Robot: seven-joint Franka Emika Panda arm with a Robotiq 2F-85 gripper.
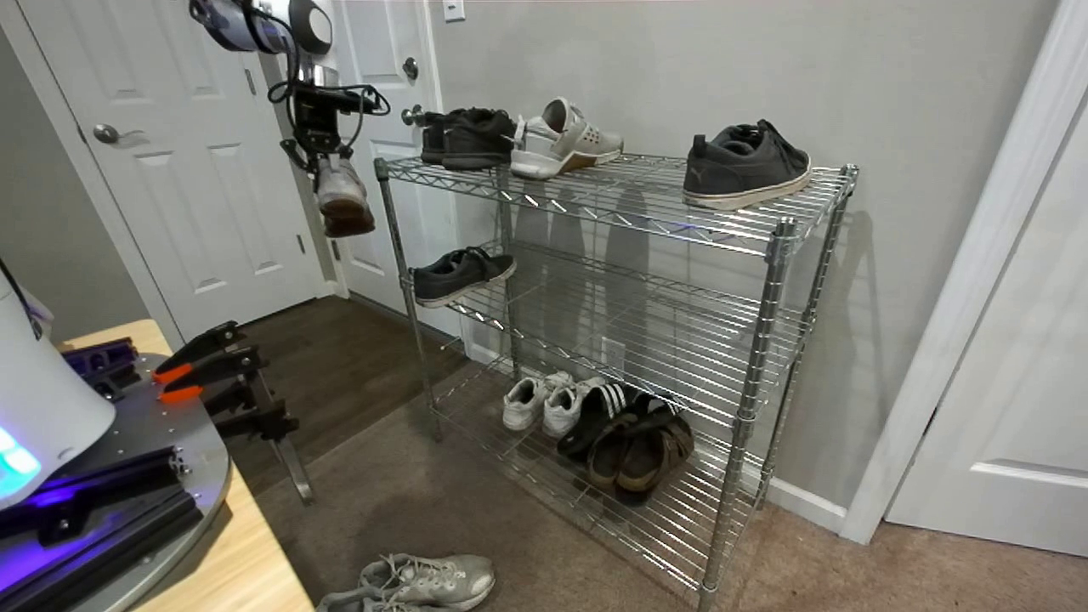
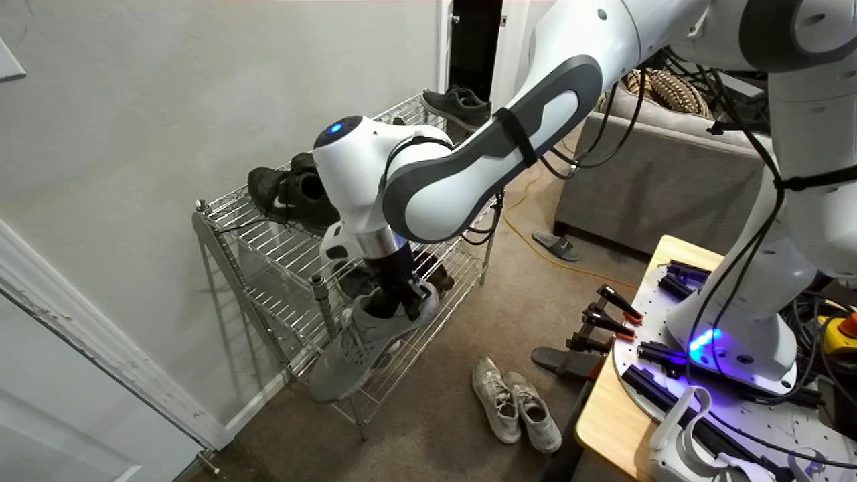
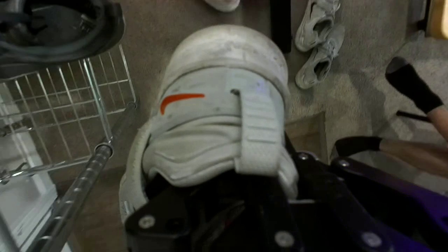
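Note:
A white sneaker with an orange swoosh (image 3: 222, 105) hangs in the air, and my gripper (image 1: 324, 158) is shut on it around the ankle opening. In exterior view 1 the held sneaker (image 1: 343, 199) is left of the wire rack (image 1: 806, 219), its brown sole facing the camera. From exterior view 2 the same sneaker (image 2: 353, 349) tilts toe-down beside the rack's end post. My fingertips are hidden inside or behind the shoe in the wrist view. A similar white shoe (image 1: 561, 138) sits on the top shelf, beside a black pair (image 1: 474, 138).
One dark grey shoe (image 1: 745, 163) is at the top shelf's far end; another black shoe (image 1: 464, 275) rests on the middle shelf. Several shoes and sandals (image 1: 643, 449) fill part of the bottom shelf. A worn pair (image 2: 514, 402) lies on the carpet. Much of the middle shelf is bare.

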